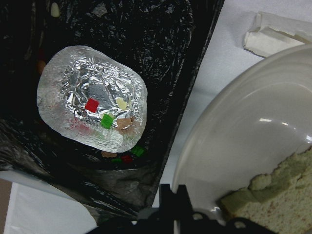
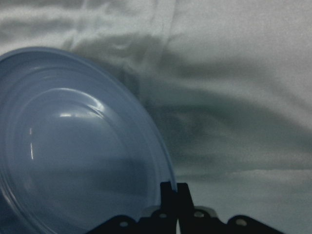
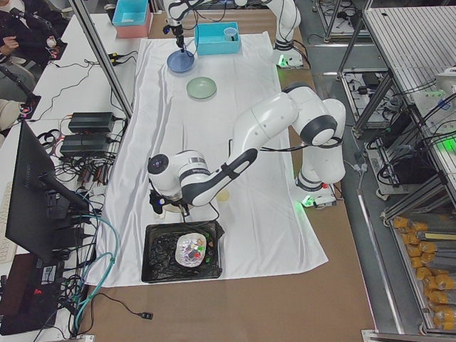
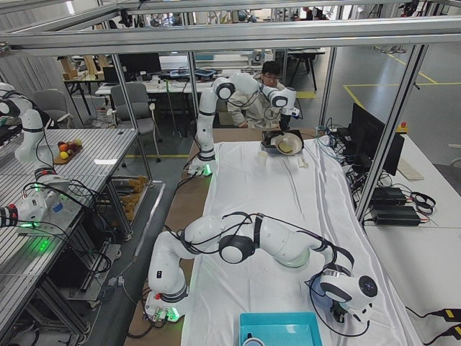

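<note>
My left gripper is shut on the rim of a pale plate (image 1: 234, 122) holding a piece of bread (image 1: 273, 200). The plate hangs beside a black plastic-lined tray (image 1: 156, 48), which holds a foil container (image 1: 87, 78) with small red, green and pale bits in and around it. A folded pale paper item (image 1: 268, 39) lies beyond the plate. My right gripper is shut on the rim of a blue plate (image 2: 83, 151) at the other end of the table.
A green plate (image 3: 201, 87) lies near the blue one, beside a teal bin (image 3: 217, 48) with a cup in it. A monitor (image 3: 28, 192) and cables border one side. The middle of the white cloth is mostly clear.
</note>
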